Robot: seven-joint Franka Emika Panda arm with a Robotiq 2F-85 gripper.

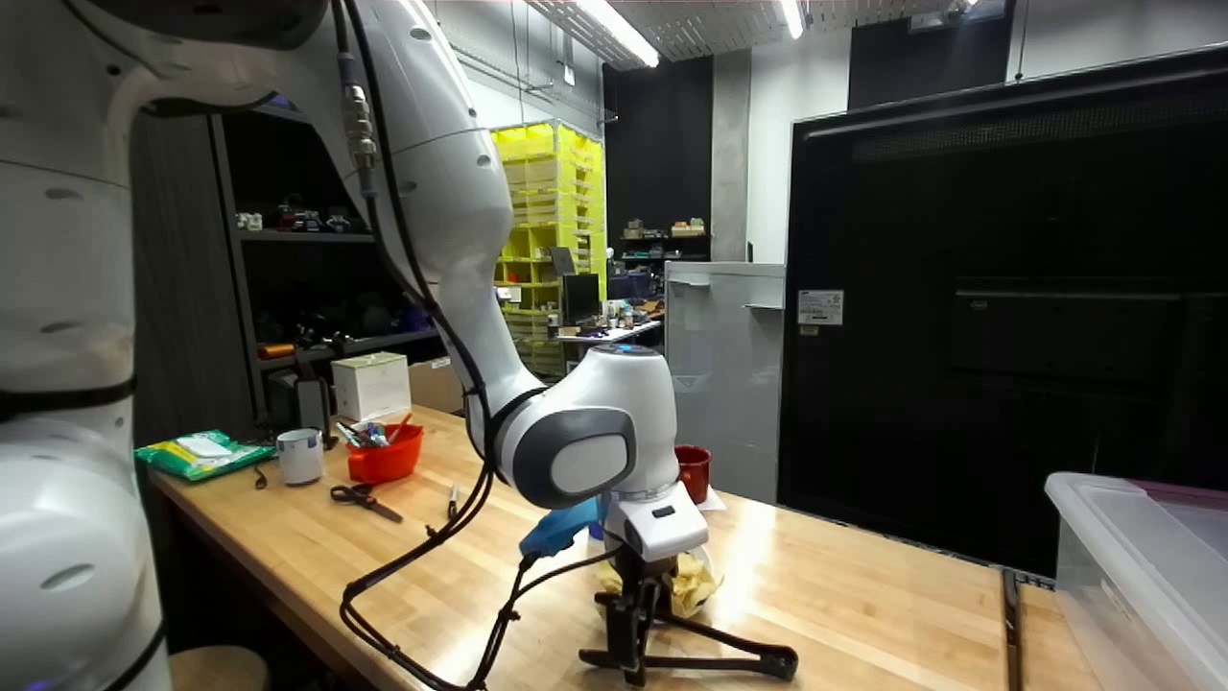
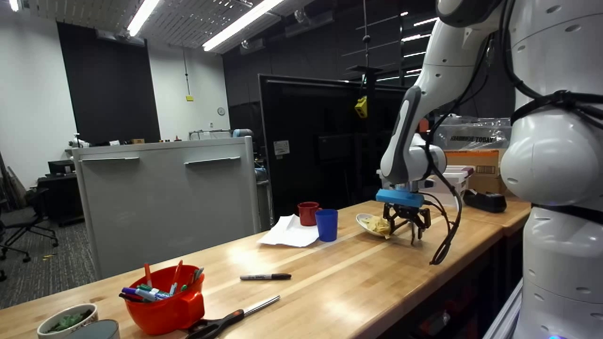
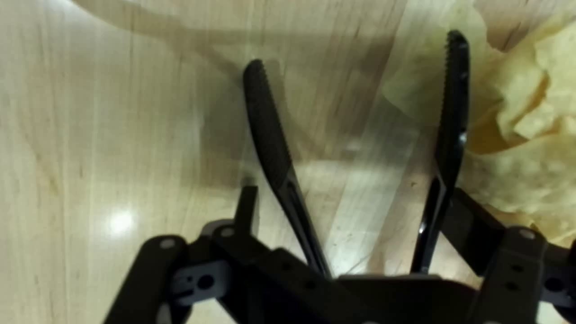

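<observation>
My gripper stands open around a pair of black tongs (image 3: 270, 129). In the wrist view, the right finger meets one tong arm, while the left finger is apart from the other. The serrated tong ends are spread; their joined end is hidden behind the gripper. Yellow chips (image 3: 540, 156) fill the right side of that view, close by the right tong arm. Exterior view 1 has the tongs (image 1: 720, 664) jutting rightward from the gripper (image 1: 636, 645), low over the table. A white plate (image 2: 364, 219) carries the chips (image 2: 377, 225), right beside the gripper (image 2: 415, 223).
A blue cup (image 2: 326, 225) and a red mug (image 2: 308, 213) stand near white paper (image 2: 286, 231). Farther along are a marker (image 2: 265, 277), scissors (image 2: 232, 319) and a red pen container (image 2: 169, 305). A clear bin (image 1: 1134, 576) occupies the far right; bare table lies before it.
</observation>
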